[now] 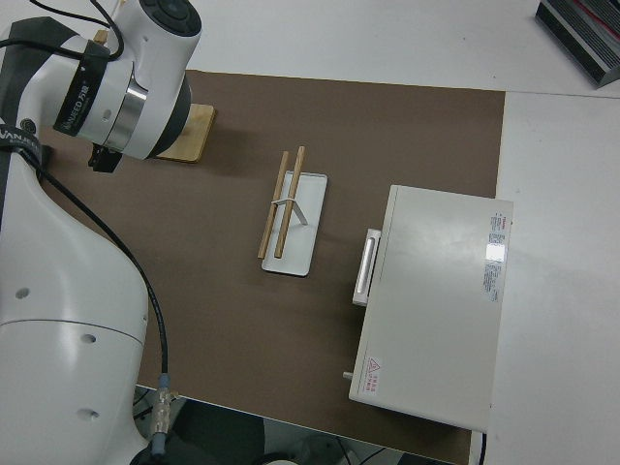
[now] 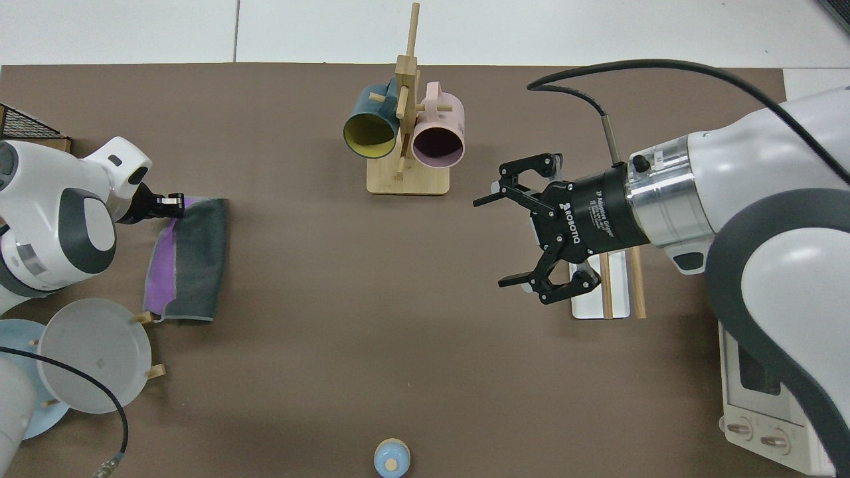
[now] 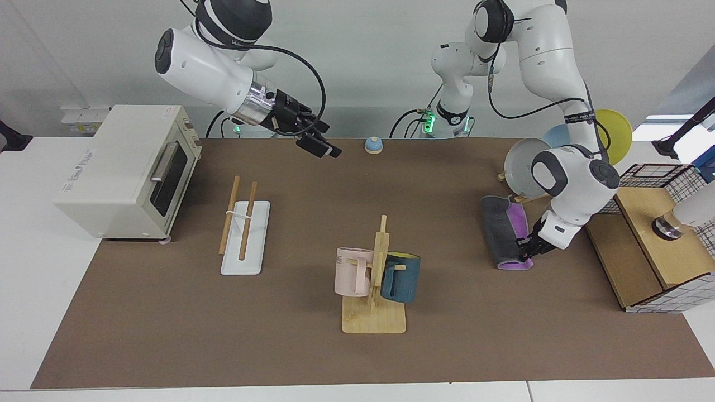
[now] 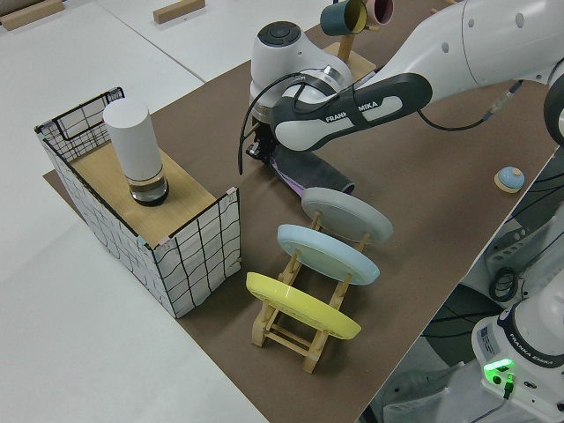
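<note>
A grey and purple cloth (image 2: 199, 259) lies on the brown mat at the left, beside the plate rack. My left gripper (image 2: 171, 206) is at the cloth's upper end, low on it; whether it is shut on the cloth cannot be told. My right gripper (image 2: 490, 241) hangs open above the mat at the right, fingers spread, nothing between them.
A mug tree holds a teal mug (image 2: 370, 127) and a pink mug (image 2: 438, 139). Plates (image 2: 94, 358) stand in a rack at lower left, a wire basket (image 3: 630, 268) beside them, a toaster oven (image 3: 107, 181) at the other side. The mat's middle is clear.
</note>
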